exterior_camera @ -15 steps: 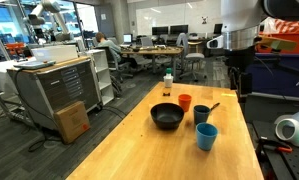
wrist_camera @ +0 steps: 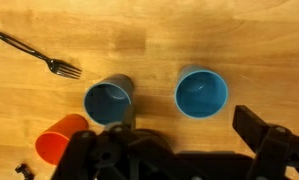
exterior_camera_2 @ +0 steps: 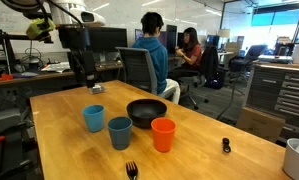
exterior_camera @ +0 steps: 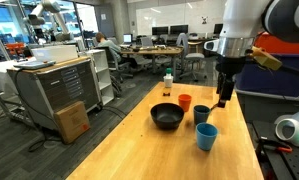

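Observation:
My gripper is open and empty, raised above the table in exterior view 1, behind and right of the light blue cup (exterior_camera: 206,137). From above, that cup (wrist_camera: 201,93) stands just beyond the gap between the fingers, apart from them. A darker grey-blue cup (wrist_camera: 108,100) is to its left, beyond the left finger. Farther left comes an orange cup (wrist_camera: 59,138), partly hidden by the gripper. A black fork (wrist_camera: 39,58) lies flat at the wrist view's upper left. The black bowl (exterior_camera_2: 147,112) rests near the cups.
A small black object (exterior_camera_2: 226,145) lies on the wooden table, with a white pot (exterior_camera_2: 297,158) at the right edge of exterior view 2. The near left part of the table (exterior_camera: 129,150) is bare. Drawers (exterior_camera: 64,83) stand beyond it.
In exterior view 1 the gripper has shifted left and tipped more downward, coming nearer the cups. The cups and the bowl have stayed where they were.

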